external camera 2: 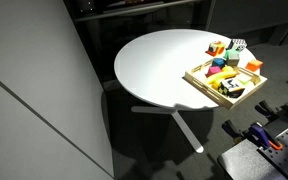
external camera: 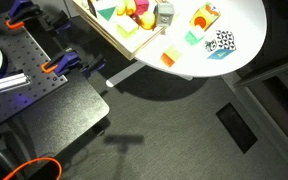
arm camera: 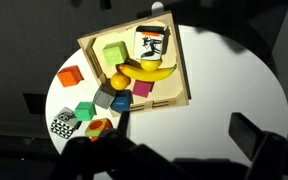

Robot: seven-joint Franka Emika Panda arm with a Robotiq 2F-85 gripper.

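Observation:
In the wrist view, my gripper is open, its two dark fingers wide apart with the white round table (arm camera: 209,95) showing between them. Up and left of the fingers is a shallow wooden tray (arm camera: 182,78). It holds a green block (arm camera: 115,53), a yellow banana (arm camera: 149,74), an orange ball-like fruit (arm camera: 120,82), a pink cube (arm camera: 141,88), a grey block (arm camera: 104,96), a blue block (arm camera: 122,102) and a printed white container (arm camera: 149,43). Neither exterior view shows the gripper clearly.
Beside the tray, on the table, lie an orange cube (arm camera: 70,76), a green cube (arm camera: 86,111), a patterned black-and-white box (arm camera: 63,124) and a red-orange toy (arm camera: 98,128). Much of the table (external camera 2: 164,60) is bare in exterior view 2. A dark perforated bench (external camera: 64,108) stands near the tray.

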